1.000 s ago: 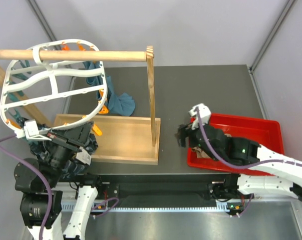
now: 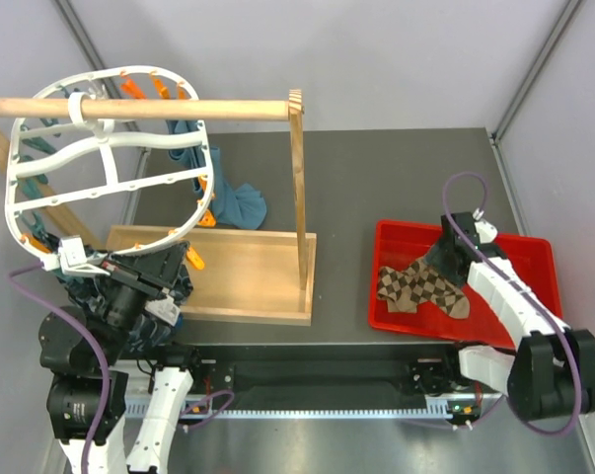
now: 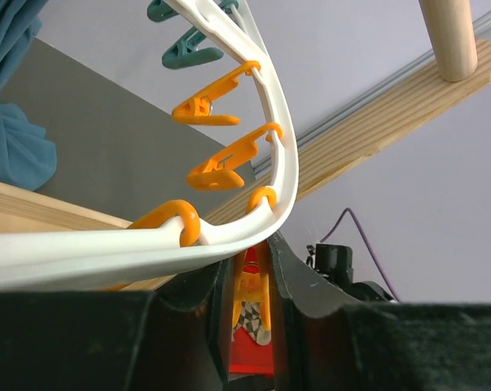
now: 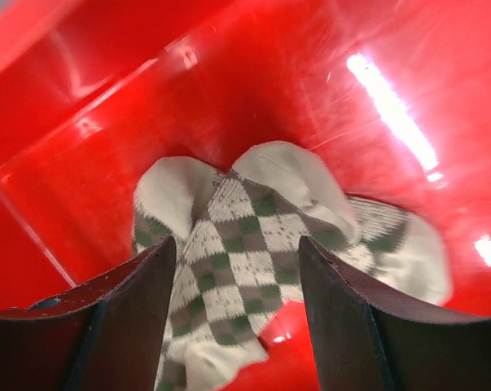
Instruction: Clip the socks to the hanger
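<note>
A checkered sock [image 2: 425, 291] lies crumpled in the red bin [image 2: 391, 237]. Over it hangs my right gripper, part open with nothing clearly held between its fingers. The white clip hanger [image 2: 110, 168] hangs from a wooden bar [image 2: 228, 112], with teal and orange clips and blue fabric [image 2: 233, 202] behind it. At its near side my left gripper is shut on an orange clip [image 3: 247, 281] below the rim.
A wooden tray [image 2: 253, 311] sits beneath the hanger, its upright post [image 2: 299, 188] on the right side. The grey mat between tray and bin and toward the back is clear.
My right gripper has moved rightward over the bin, and its arm has swung round. The left arm and hanger have shifted slightly.
</note>
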